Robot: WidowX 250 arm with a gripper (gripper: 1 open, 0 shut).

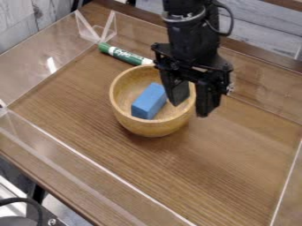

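My black gripper (192, 95) hangs over the right side of a light wooden bowl (141, 124), its two fingers apart and pointing down, nothing visible between them. A blue block (147, 102) lies in the bowl, left of the fingers. The arm rises to the top of the view and hides part of the bowl's back right.
A green and white tube (120, 53) lies on the wooden table (141, 181) behind the bowl. The front and right of the table are clear. A pale edge runs along the left, and a dark cable shows at the lower left.
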